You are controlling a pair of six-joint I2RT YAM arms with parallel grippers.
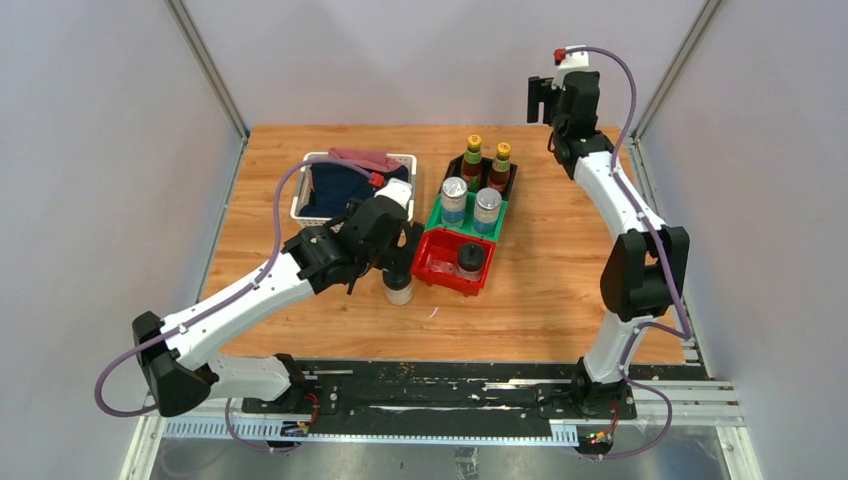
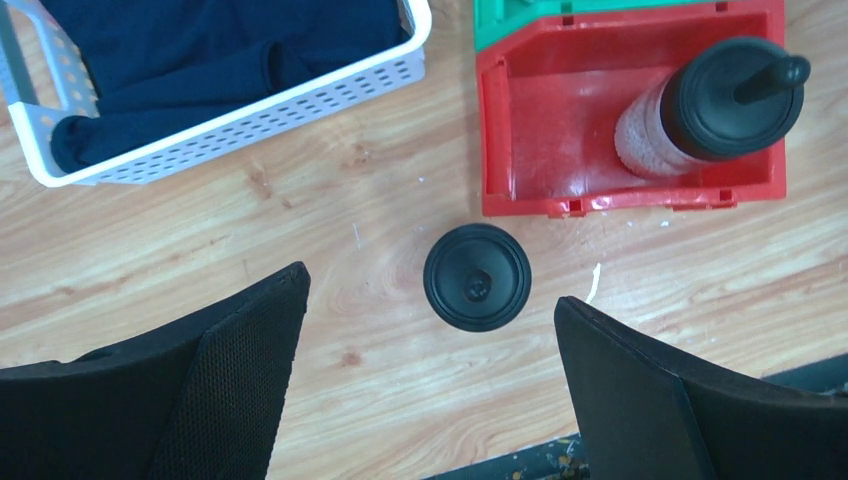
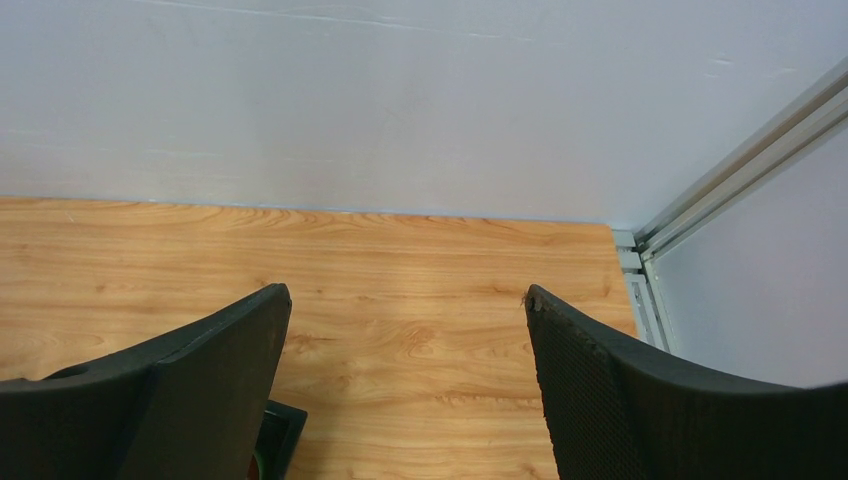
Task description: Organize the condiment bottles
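A black-lidded jar (image 1: pixel 398 291) stands upright on the wood, just outside the red bin (image 1: pixel 430 249). In the left wrist view its round lid (image 2: pixel 478 277) shows between the spread fingers of my left gripper, which is open above it. Another black-lidded jar (image 2: pixel 741 100) leans in the right part of the red bin. Two silver-lidded jars (image 1: pixel 453 201) stand in the green bin (image 1: pixel 483 231), and two yellow-capped bottles (image 1: pixel 472 162) in the black bin (image 1: pixel 513 181) behind. My right gripper is open and empty, high at the back right.
A white basket (image 2: pixel 270 120) with dark blue and pink cloth stands left of the bins. A small white scrap (image 1: pixel 434 312) lies in front of the red bin. Table to the right is clear.
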